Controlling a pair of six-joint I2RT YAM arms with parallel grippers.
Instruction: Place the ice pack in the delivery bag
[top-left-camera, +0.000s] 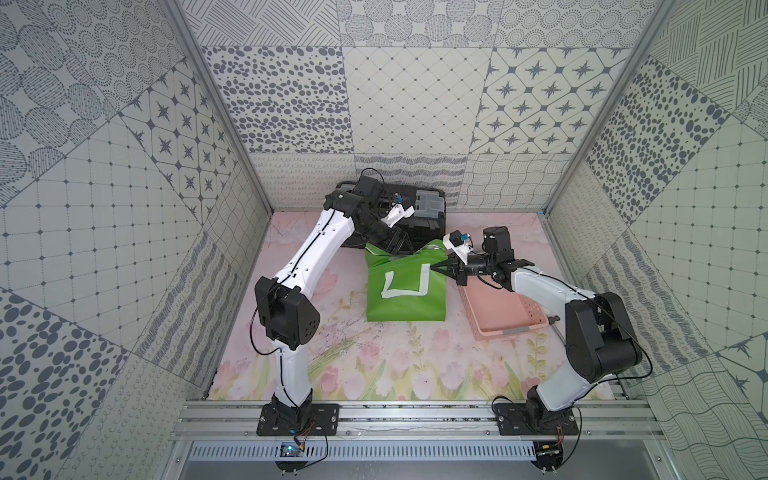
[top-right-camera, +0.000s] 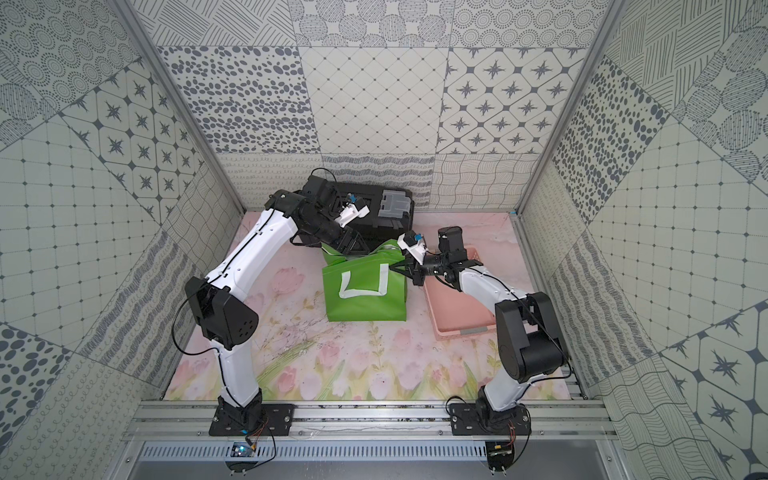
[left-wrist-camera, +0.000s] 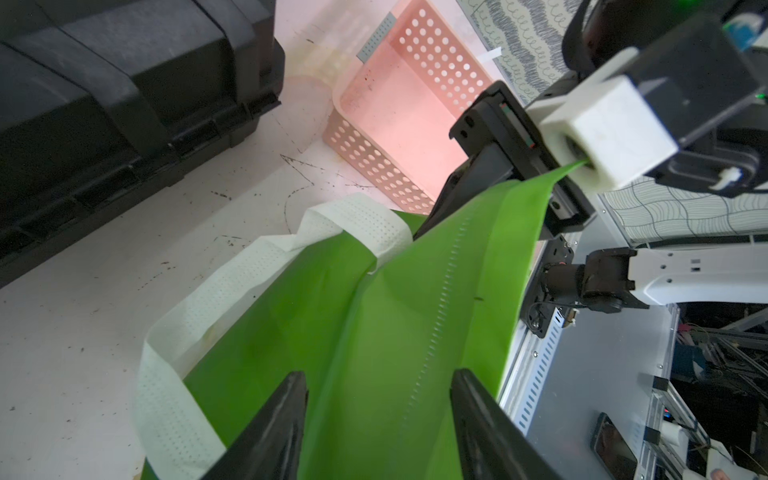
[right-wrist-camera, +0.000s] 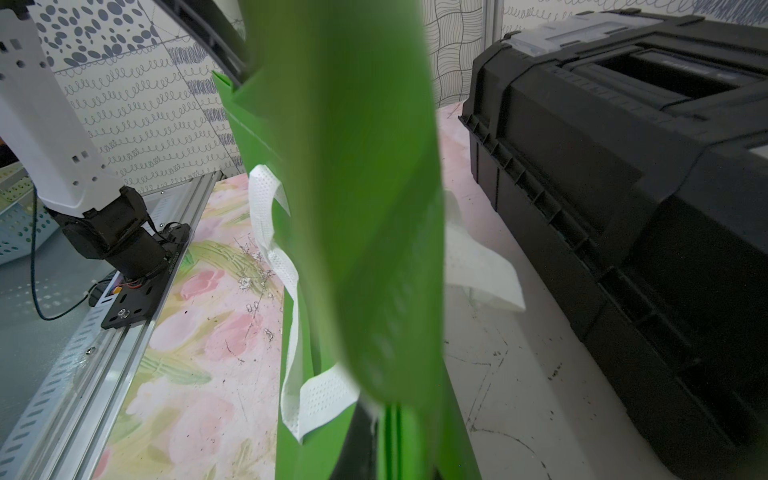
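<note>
The green delivery bag (top-left-camera: 406, 302) with white handles stands mid-table. At its top right edge my right gripper (top-left-camera: 438, 269) is shut on the green fabric, which rises between its fingers in the right wrist view. My left gripper (top-left-camera: 400, 245) is over the bag's mouth at the back. In the left wrist view its fingers (left-wrist-camera: 278, 436) stand apart, with green fabric (left-wrist-camera: 400, 320) stretching down into the gap between them; whether they touch it is hard to tell. No ice pack can be made out, and the bag's inside is mostly hidden.
Behind the bag sits a black toolbox (top-right-camera: 380, 212) with a grey lid panel. A pink basket (top-left-camera: 500, 308) lies to the right, partly under my right arm, and looks empty. The flowered table (top-left-camera: 384, 368) is clear in front and to the left.
</note>
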